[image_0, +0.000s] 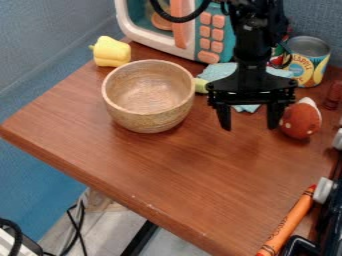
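Note:
My black gripper (249, 117) hangs open over the wooden table (134, 180), its two fingers apart with nothing seen between them. Its right finger is close to a red-brown toy mushroom (302, 121) with white spots and a white stem. A woven bowl (147, 96) stands to the left of the gripper. Behind the gripper lies a light blue cloth (214, 72), partly hidden by the arm.
A toy microwave (166, 26) and a yellow toy bell pepper (112, 52) stand at the back. A can (307, 62) is at back right, an orange crayon (291, 223) at front right. The table's front middle is clear.

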